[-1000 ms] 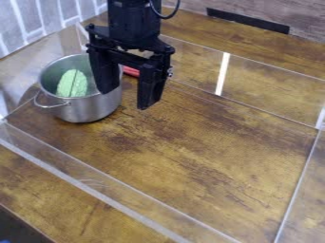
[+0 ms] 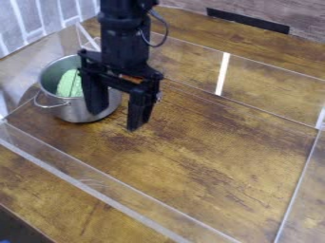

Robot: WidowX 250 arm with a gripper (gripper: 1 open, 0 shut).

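Note:
A steel pot [image 2: 71, 106] with a side handle sits at the left of the wooden tray, holding a pale green object [image 2: 71, 83]. My black gripper [image 2: 117, 112] hangs over the right part of the pot, open, its two dark fingers spread. The arm above hides part of the pot and what lies behind it.
The wooden floor [image 2: 222, 166] is clear across the middle and right. Clear low walls edge the workspace, and a white strip [image 2: 222, 74] lies at the back right.
My gripper has moved left, toward the pot, and now covers more of it. The small red object seen behind the arm a second ago is now mostly hidden.

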